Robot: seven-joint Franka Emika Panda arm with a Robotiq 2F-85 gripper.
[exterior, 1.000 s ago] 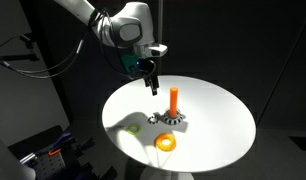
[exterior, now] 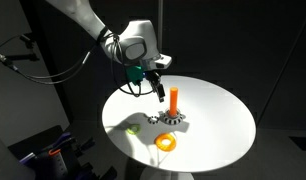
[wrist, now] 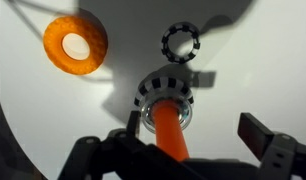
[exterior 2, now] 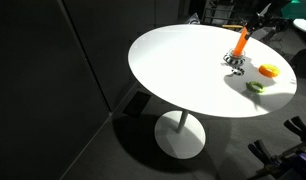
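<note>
An upright orange peg (exterior: 174,101) stands on the round white table with a black-and-white ring (wrist: 146,88) around its base. My gripper is open above the table, its two dark fingers wide apart in the wrist view. Between and below them the peg's top (wrist: 168,130) shows, nearer the left finger; I see no contact. In exterior view 1 the gripper hangs left of the peg. An orange ring (wrist: 57,38) and a smaller black-and-white ring (wrist: 166,46) lie loose on the table. A green ring (exterior 2: 255,87) lies beyond the wrist view.
Most of the white table (exterior 2: 178,60) is bare, with wide free room on the side away from the rings. Its rounded edge runs close to the orange and green rings. The dark floor surrounds it.
The arm's head has come lower and slightly right in exterior view 1, closer to the peg. The peg and the rings have stayed where they were.
</note>
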